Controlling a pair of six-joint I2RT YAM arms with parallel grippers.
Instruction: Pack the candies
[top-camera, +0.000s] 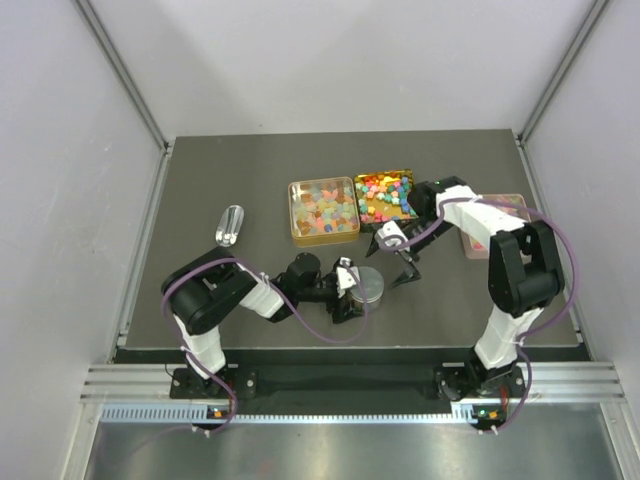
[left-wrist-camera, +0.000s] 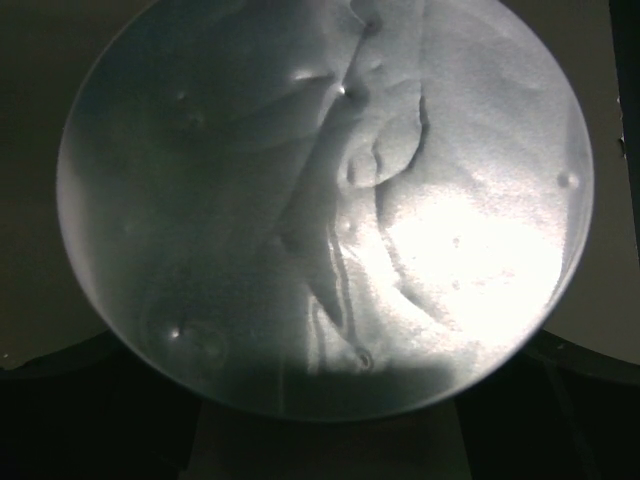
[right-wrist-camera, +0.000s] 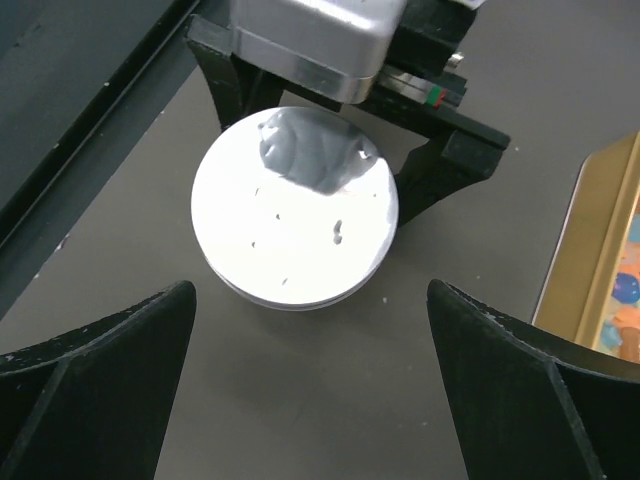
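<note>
A round silver-lidded can (top-camera: 366, 288) stands at the front middle of the table, its lid (left-wrist-camera: 330, 200) filling the left wrist view. My left gripper (top-camera: 350, 306) is low around the can; in the right wrist view its dark fingers flank the can (right-wrist-camera: 293, 210), but whether they grip it is unclear. My right gripper hangs open just right of and above the can, nothing between its fingers. Behind them are a tray of pale candies (top-camera: 323, 207) and a gold tray of brighter candies (top-camera: 385, 196).
Another candy tray (top-camera: 481, 245) sits at the right, partly under the right arm. A metal scoop (top-camera: 229, 224) lies at the left. The back of the table is clear; the table's front edge is close to the can.
</note>
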